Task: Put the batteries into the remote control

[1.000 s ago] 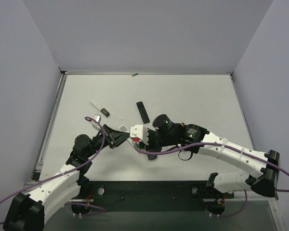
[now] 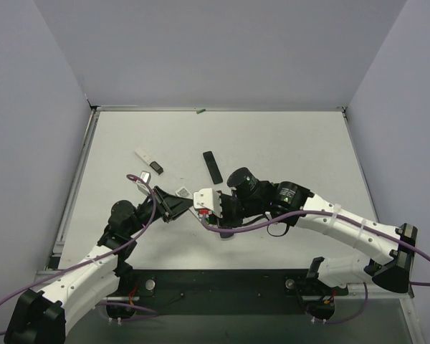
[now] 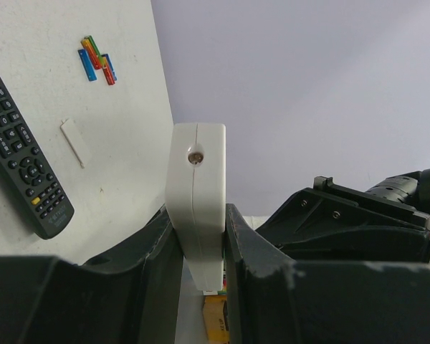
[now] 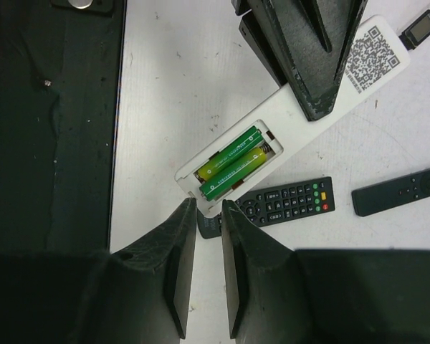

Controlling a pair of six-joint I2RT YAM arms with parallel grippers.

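Observation:
My left gripper is shut on a white remote control, seen end-on in the left wrist view. In the right wrist view its open battery compartment holds two green batteries (image 4: 231, 154), lying side by side. My right gripper is just below the compartment end of the remote, fingertips slightly apart, with nothing clearly between them. In the top view the right arm's wrist covers much of the remote.
A black button remote (image 4: 294, 201) lies beneath the white one, and another dark remote (image 4: 401, 190) lies to its right. The left wrist view shows several loose coloured batteries (image 3: 86, 64) and a small white piece (image 3: 75, 142) on the table.
In the top view my right gripper and wrist have shifted very slightly upward and away from the remote. The left arm stays still.

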